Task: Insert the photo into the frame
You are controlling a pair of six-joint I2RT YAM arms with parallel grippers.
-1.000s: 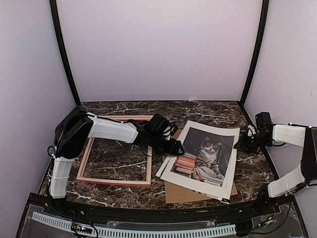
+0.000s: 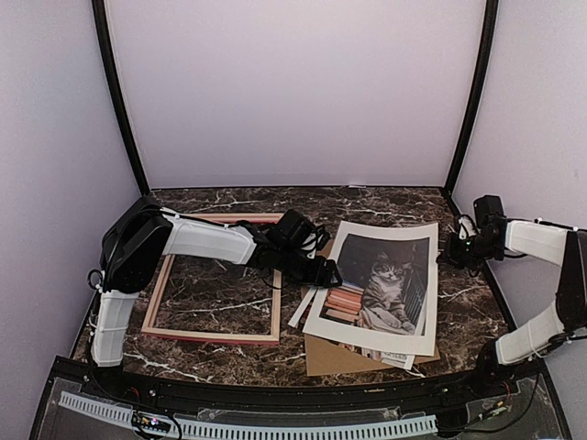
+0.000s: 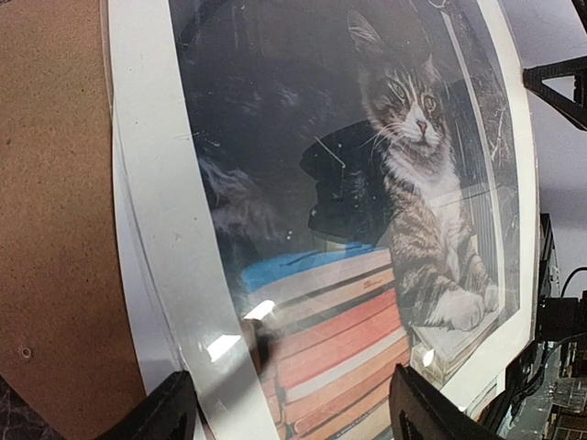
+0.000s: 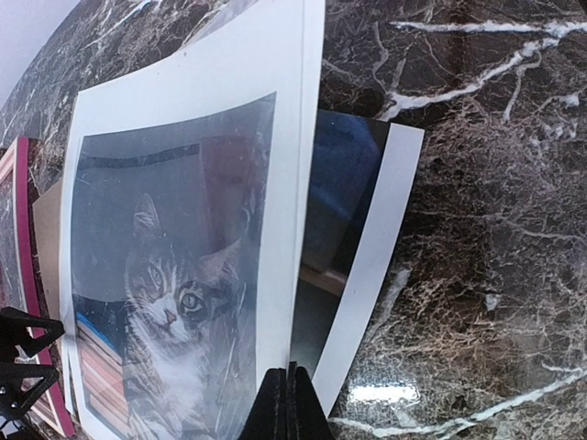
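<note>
A white-bordered mat with a glossy clear window (image 2: 433,275) lies right of centre, the cat photo (image 2: 385,284) showing through it. In the right wrist view the mat's right edge (image 4: 292,183) is raised, baring the photo's white margin (image 4: 371,266) on the table. My right gripper is shut on that mat edge. My left gripper is open above the mat's left border (image 3: 174,183), one finger to each side of it. The empty wooden frame (image 2: 277,312) lies at the left, partly under my left arm.
A brown backing board (image 2: 339,360) lies beneath the stack, sticking out at front and left. White sheet edges (image 3: 147,275) show between board and mat. Dark marbled table (image 2: 468,312) is bare to the right; walls close in both sides.
My right gripper has risen slightly, tilting up the mat's right side and turning the mat a little anticlockwise. More of the photo's lower edge shows underneath. The left arm looks still.
</note>
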